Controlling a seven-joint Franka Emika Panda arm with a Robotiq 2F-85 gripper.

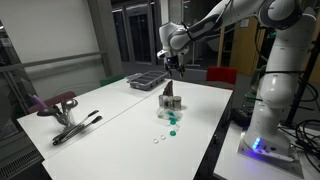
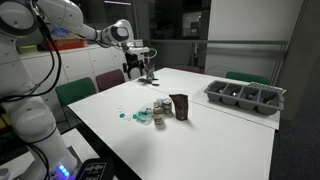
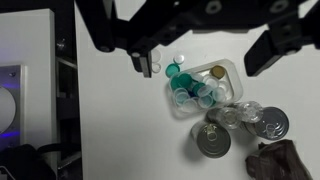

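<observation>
High above the white table, my gripper is open, with its dark fingers wide apart and nothing between them. Below it in the wrist view sits a clear plastic tray of green and clear lids, with one gold lid among them. Several loose caps, a green one and some clear or white ones, lie just outside the tray. Metal cans and clear containers stand beside it. A dark brown bag stands upright by the cans.
A grey compartment bin rests at the table's edge. Utensils in a holder and black tongs occupy the far left in exterior view 1. The near part of the white table is largely clear.
</observation>
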